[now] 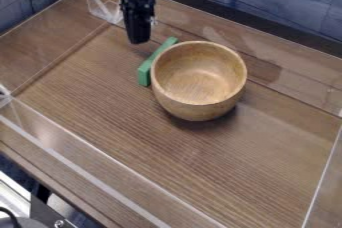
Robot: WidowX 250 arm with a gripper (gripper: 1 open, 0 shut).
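My black gripper [138, 36] hangs over the wooden table at the upper middle, shut, with nothing seen between its fingers. Below and right of it a green bar [151, 65] lies on the table, its upper right side against a wooden bowl [198, 77] and partly hidden by it. The bowl stands upright and looks empty.
The table [107, 142] is clear to the left, in front and at the right. Its raised clear plastic edges run along the back and left. Cables show at the lower left corner.
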